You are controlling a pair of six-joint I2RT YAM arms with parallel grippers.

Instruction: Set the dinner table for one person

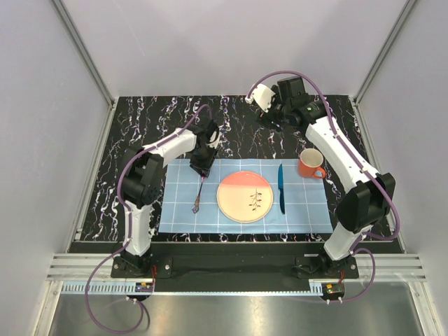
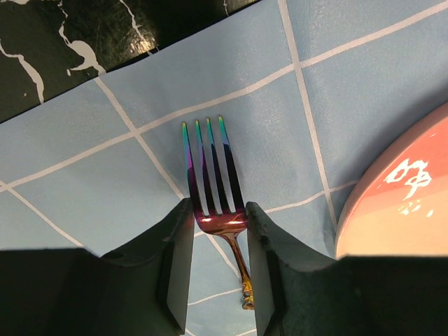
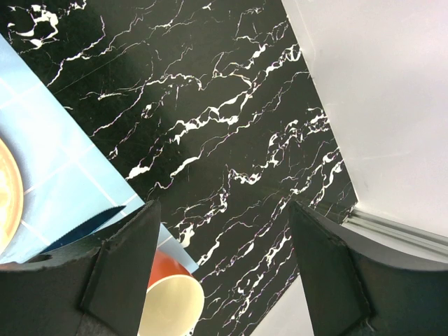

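Observation:
In the left wrist view, my left gripper is shut on the shiny multicoloured fork point(image 2: 222, 222), its fingers at both sides of the base of the tines. Seen from above, the fork's handle point(image 1: 197, 204) points toward the front, left of the plate point(image 1: 238, 208), which is pink and cream. A blue knife point(image 1: 281, 189) lies just right of the plate. Farther right, an orange mug point(image 1: 310, 164) stands upright, its handle to the right. My right gripper is open and empty, over the dark table behind the placemat.
A light blue checked placemat point(image 1: 308, 210) lies under the setting on a black marbled table point(image 1: 241, 133). White walls point(image 1: 224, 49) stand at the back and sides. The table's back middle is bare.

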